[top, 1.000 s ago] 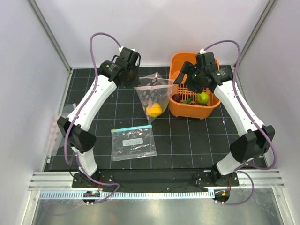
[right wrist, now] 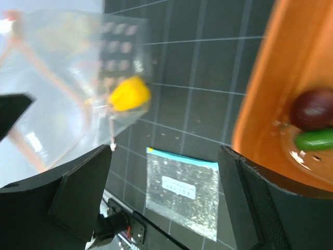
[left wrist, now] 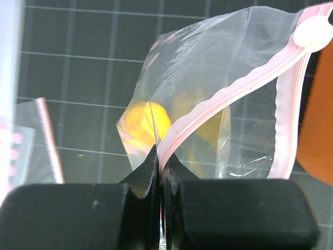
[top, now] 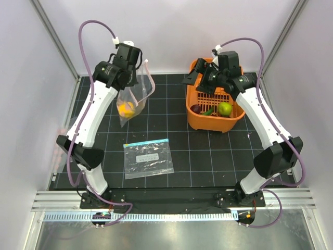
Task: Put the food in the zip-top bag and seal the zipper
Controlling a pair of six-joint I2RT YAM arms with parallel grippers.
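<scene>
My left gripper [top: 133, 82] is shut on the pink zip edge of a clear bag [top: 146, 94], which hangs above the mat. In the left wrist view the edge [left wrist: 218, 101] runs from the fingertips to a white round tab [left wrist: 313, 33], with the mouth gaping. Yellow food [top: 126, 109] rests at the bag's bottom corner. My right gripper [top: 199, 82] stands open over the left side of the orange bin, its fingers [right wrist: 237, 192] apart and empty. The bag's far end hangs free, away from it.
The orange bin [top: 212, 122] holds a green pear [top: 225, 109], a dark round item [top: 195, 108] and a green pepper [top: 208, 111]. A flat clear bag [top: 148, 159] with a blue top lies front centre. A spotted bag [left wrist: 31, 146] lies at the left.
The left arm has swung left and the bag with it. Its right end, earlier stretched to the right gripper, is now free and turned up. The right gripper has moved slightly up and left.
</scene>
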